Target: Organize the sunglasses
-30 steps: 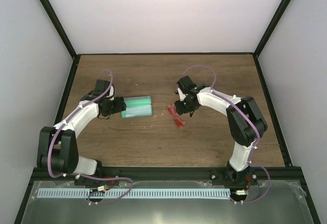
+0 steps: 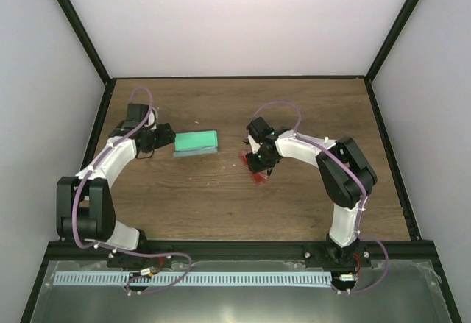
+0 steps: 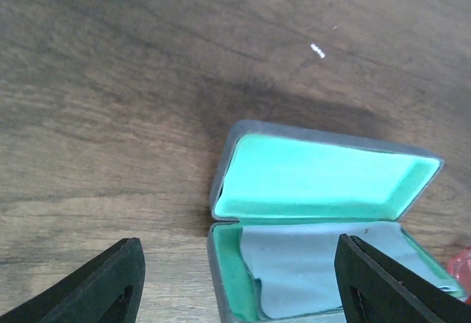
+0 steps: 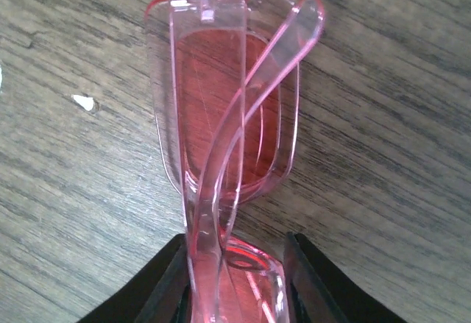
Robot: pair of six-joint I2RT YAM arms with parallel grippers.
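An open case with mint lining (image 2: pixel 195 139) lies left of the table's middle; in the left wrist view a pale blue cloth (image 3: pixel 309 264) lies in its lower half (image 3: pixel 227 271). My left gripper (image 2: pixel 167 135) hangs just left of the case, fingers apart with nothing visible between them. Red clear-framed sunglasses (image 4: pixel 221 109) lie on the wood at the middle. My right gripper is over them, its fingers either side of the frame near the lower lens; whether they touch it I cannot tell.
The wooden table (image 2: pixel 221 213) is clear at the front and back. Dark frame rails and white walls border it.
My left gripper has moved slightly back from the case, whose look in the top view has changed to more green. My right gripper has moved left and down onto the sunglasses.
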